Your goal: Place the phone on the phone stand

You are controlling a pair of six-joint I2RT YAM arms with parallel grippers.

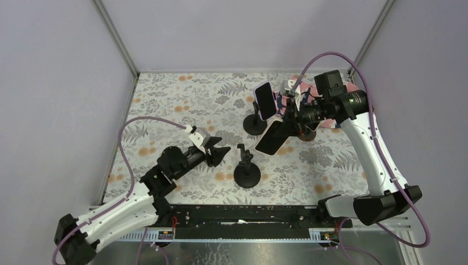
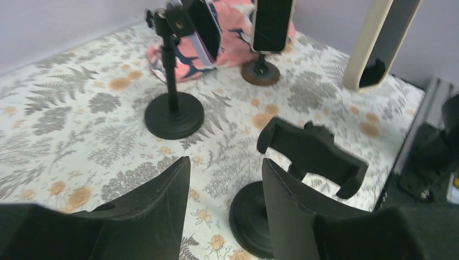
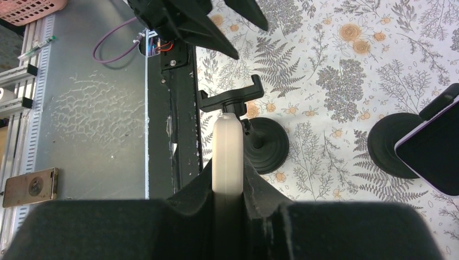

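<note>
My right gripper (image 1: 290, 118) is shut on a black phone with a pale edge (image 1: 269, 141), held up to the right of the empty phone stand (image 1: 246, 175); in the right wrist view the phone (image 3: 227, 162) is edge-on between its fingers. The stand's cradle (image 2: 311, 151) sits just beyond my left gripper, which stands open with nothing between its fingers, left of that stand in the top view. A second stand (image 2: 173, 116) behind holds a purple-edged phone (image 1: 266, 102).
A third stand (image 2: 261, 73) with a phone stands at the back right, by a pink patterned cloth (image 2: 233, 21). The left part of the table (image 1: 165, 94) is clear. The table's front rail (image 1: 198, 215) runs along the near edge.
</note>
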